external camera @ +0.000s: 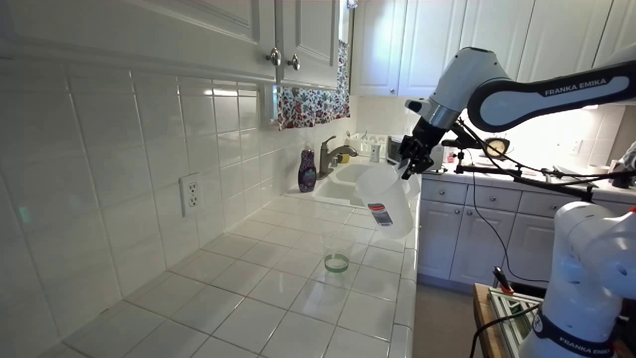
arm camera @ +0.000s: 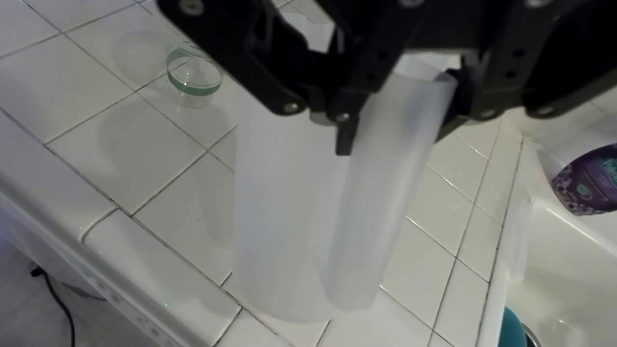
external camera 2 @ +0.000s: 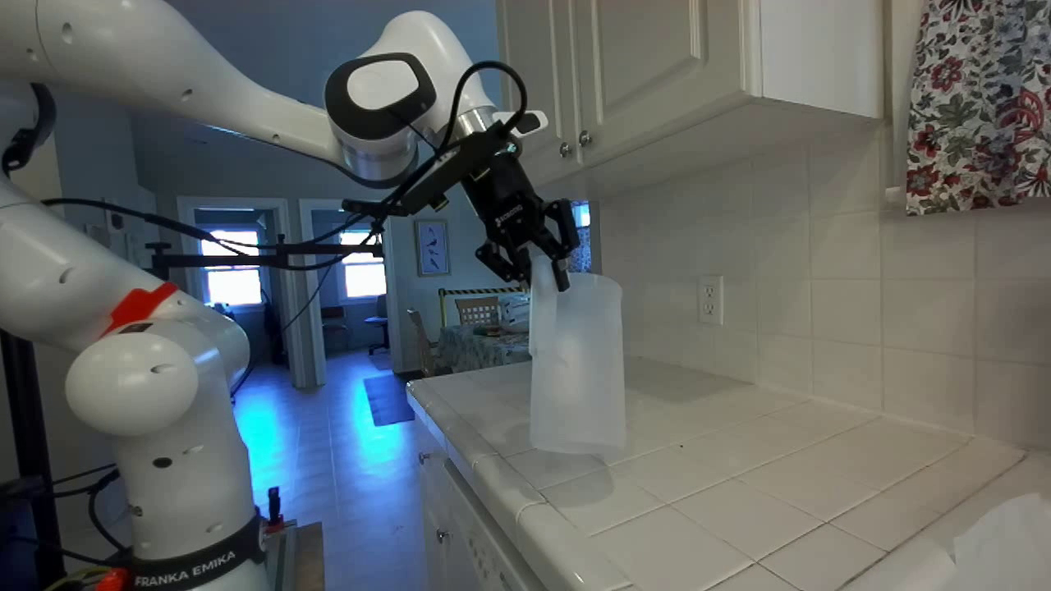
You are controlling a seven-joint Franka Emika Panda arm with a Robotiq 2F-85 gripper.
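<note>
A translucent white pitcher [external camera: 390, 200] with a label on its side hangs tilted over the counter in exterior view 1. My gripper [external camera: 409, 169] is shut on its handle, near the top. In the wrist view, one finger [arm camera: 345, 136] lies against the near side of the handle [arm camera: 379, 202]; the pitcher body [arm camera: 283, 196] is beside it. Exterior view 2 shows the pitcher [external camera 2: 581, 374] from behind, its base above the tiles. A clear cup with a green band [external camera: 337, 263] stands on the counter, apart from the pitcher. The pitcher's contents cannot be made out.
Behind the pitcher is a white sink [external camera: 334, 190] with a faucet [external camera: 326, 158]. A purple soap bottle [external camera: 307, 171] stands at its corner. Upper cabinets [external camera: 307, 42] overhang the tiled wall. The front counter tiles [external camera: 250, 322] are clear.
</note>
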